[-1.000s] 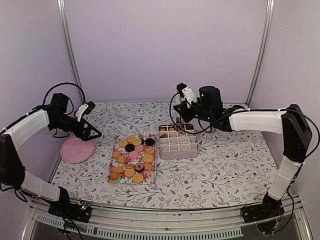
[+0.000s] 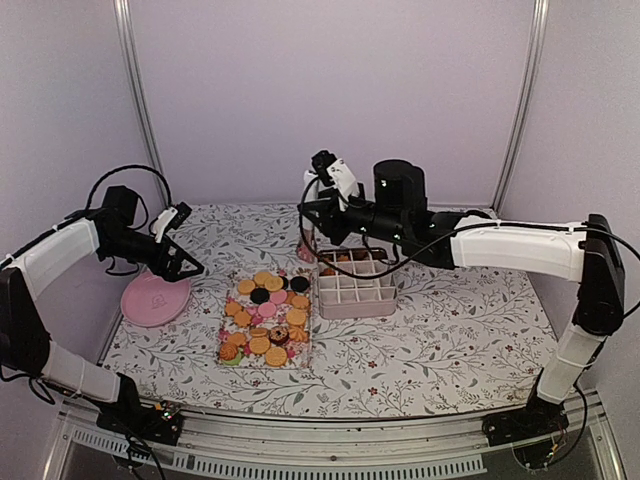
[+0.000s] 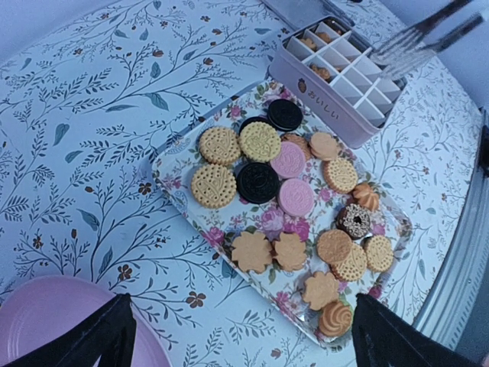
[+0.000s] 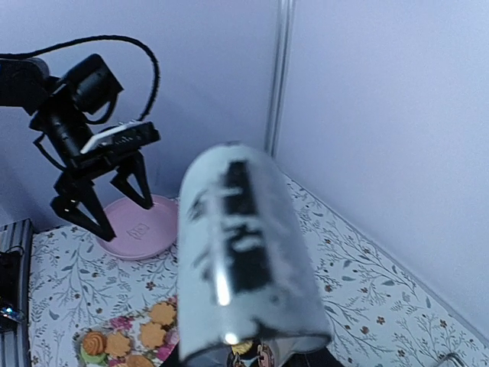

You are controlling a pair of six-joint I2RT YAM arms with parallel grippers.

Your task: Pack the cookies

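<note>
Several cookies, such as a black one (image 3: 257, 183) and a pink one (image 3: 295, 197), lie on a flowered tray (image 2: 263, 362). To its right stands the pink box (image 2: 357, 311) with white dividers; brown cookies (image 2: 340, 258) occupy some rear compartments. My right gripper (image 2: 322, 217) is shut on metal tongs (image 4: 237, 252), held upright by the box's left rear side. In the left wrist view the tongs' prongs (image 3: 401, 47) are blurred and slightly apart, with no cookie visible between them. Over the pink plate's edge, my left gripper (image 2: 186, 268) hangs open and empty.
A round pink plate (image 2: 154, 302) lies at the left. Behind the box is a flat grey object (image 3: 304, 9), partly out of view. The patterned tabletop (image 2: 440, 350) is clear at the front right.
My right arm has carried the tongs left, from above the box's rear compartments to beside its left rear side. The left arm, tray and box have stayed put.
</note>
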